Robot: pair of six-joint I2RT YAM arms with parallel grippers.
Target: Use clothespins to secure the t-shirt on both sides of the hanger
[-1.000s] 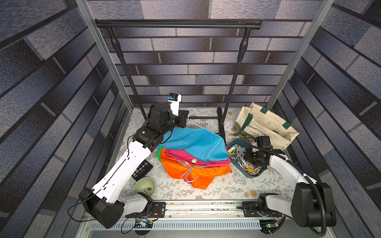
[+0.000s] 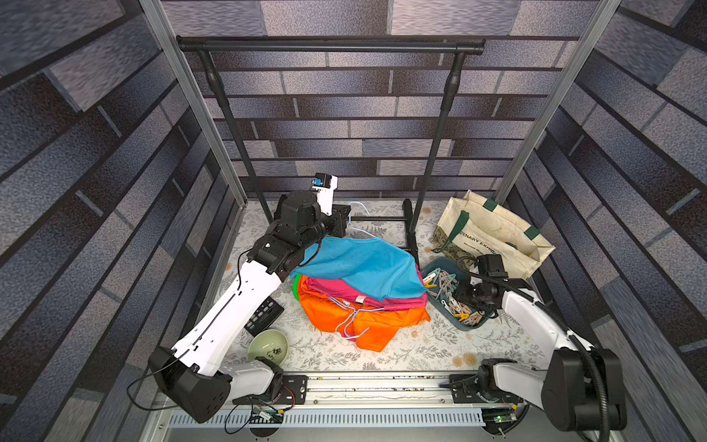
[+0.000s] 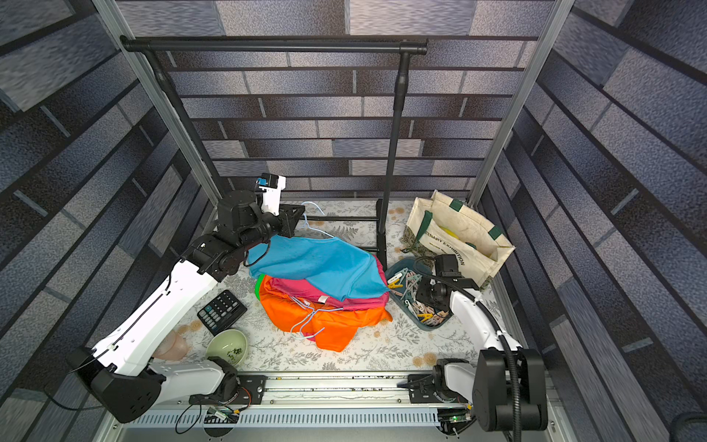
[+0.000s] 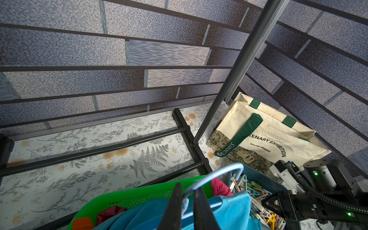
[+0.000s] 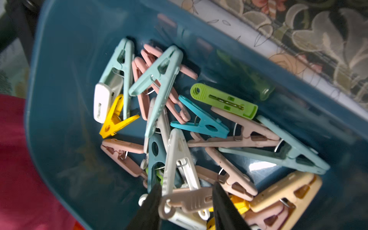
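The light blue hanger [image 4: 212, 177] carries the blue t-shirt [image 2: 357, 261], which drapes over the other clothes. My left gripper is part open around the hanger just below its hook. My right gripper is down in the dark blue bin [image 3: 405, 313] of clothespins. Between its fingers a pinkish clothespin [image 5: 187, 200] lies crosswise above the others, spanning most of the gap. Whether the fingers grip it cannot be told. Around it lie loose clothespins, among them a white clothespin [image 5: 177, 155] and a turquoise one [image 5: 203, 120].
A cream tote bag [image 2: 489, 235] stands behind the bin. The black rack's upright [image 2: 434, 140] rises near the shirt's far right. Orange clothing [image 2: 368, 324] lies in front of the blue shirt; a green bowl [image 2: 268, 344] and black calculator [image 3: 221, 311] are at left.
The right arm has moved slightly since a second ago and is still down in the bin. The left arm, hanger and shirt have stayed put.
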